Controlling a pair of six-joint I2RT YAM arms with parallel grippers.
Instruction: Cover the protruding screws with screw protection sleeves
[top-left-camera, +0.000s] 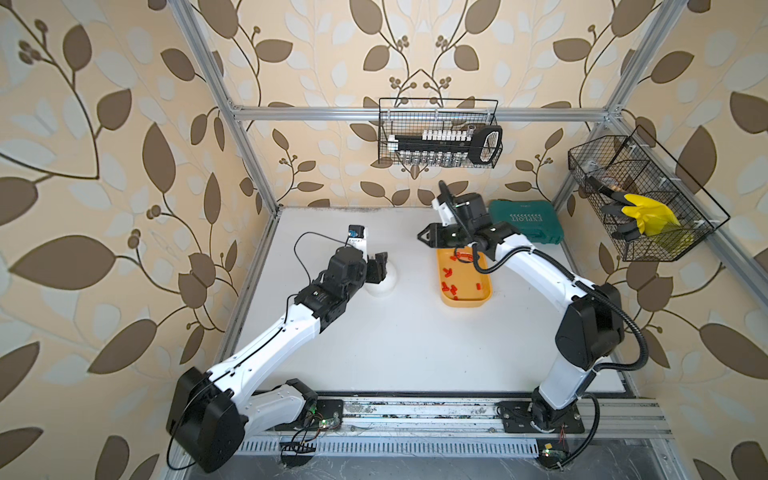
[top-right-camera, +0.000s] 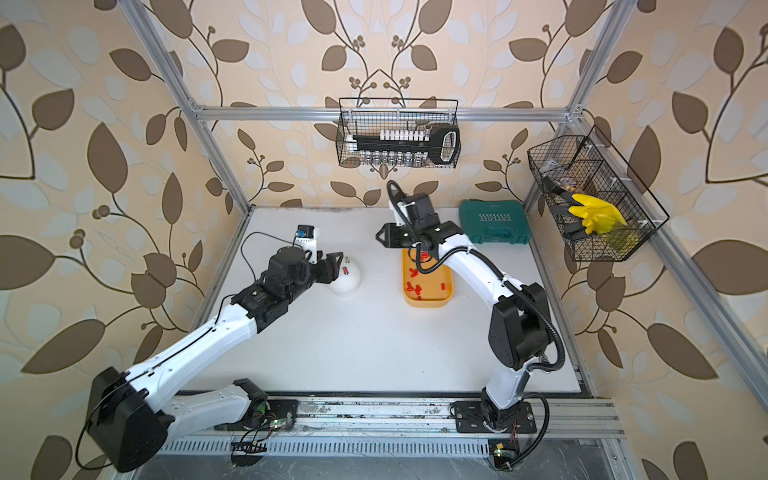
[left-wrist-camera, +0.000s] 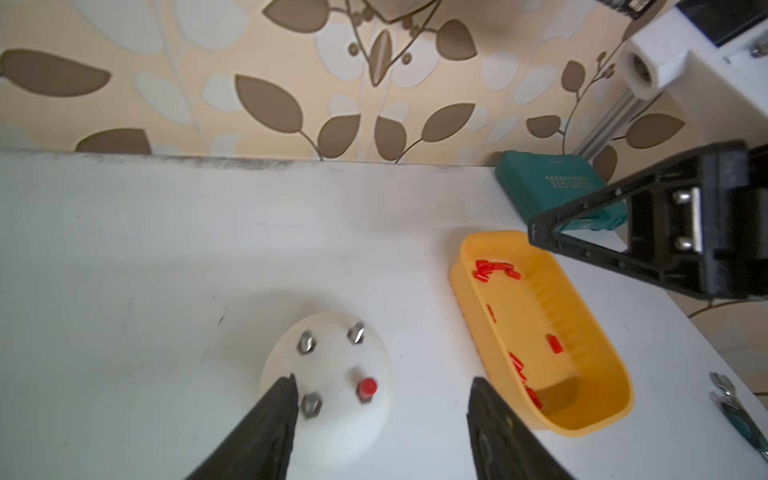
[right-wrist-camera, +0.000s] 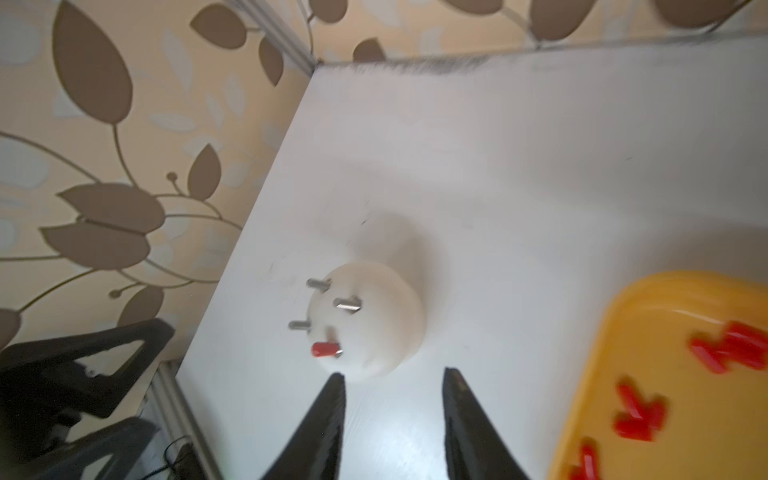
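Observation:
On the table stands a white domed piece (left-wrist-camera: 340, 432) with several metal screws; a red sleeve (left-wrist-camera: 367, 388) covers one of them. Bare screws (left-wrist-camera: 311, 404) show beside it in the left wrist view, and the same sleeve (right-wrist-camera: 325, 349) appears in the right wrist view. My left gripper is open above the dome, nothing between its fingers. Over the far end of the orange tray (top-left-camera: 465, 303) hovers my right gripper, its fingers apart and empty. Loose red sleeves (left-wrist-camera: 555, 344) lie scattered in the tray.
A green case (top-left-camera: 525, 221) sits at the back right corner. Wire baskets hang on the frame at the back (top-left-camera: 438, 132) and right (top-left-camera: 648, 196). The front of the table is clear.

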